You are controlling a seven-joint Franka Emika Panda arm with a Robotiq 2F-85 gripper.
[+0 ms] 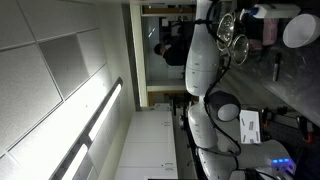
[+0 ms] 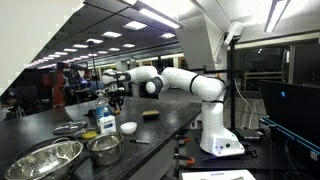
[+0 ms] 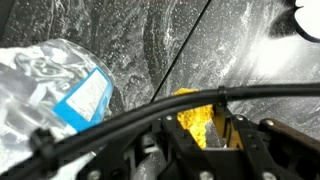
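In the wrist view my gripper is at the lower middle, shut on a bright yellow-orange object [image 3: 194, 119]. Only part of this object shows; its full shape is hidden by the fingers and a black cable crossing in front. Beneath it lies a dark, speckled tabletop [image 3: 150, 35]. Exterior view 2 has the arm reaching over the far part of the table, its gripper [image 2: 113, 99] small there, and the held thing cannot be made out clearly.
Left in the wrist view is a clear plastic package [image 3: 40, 85] with a blue-and-white label. Metal pots, among them a colander [image 2: 45, 162] and a pot [image 2: 104, 150], fill the near table. A white bowl [image 2: 128, 128] and a tan block [image 2: 151, 114] lie beyond.
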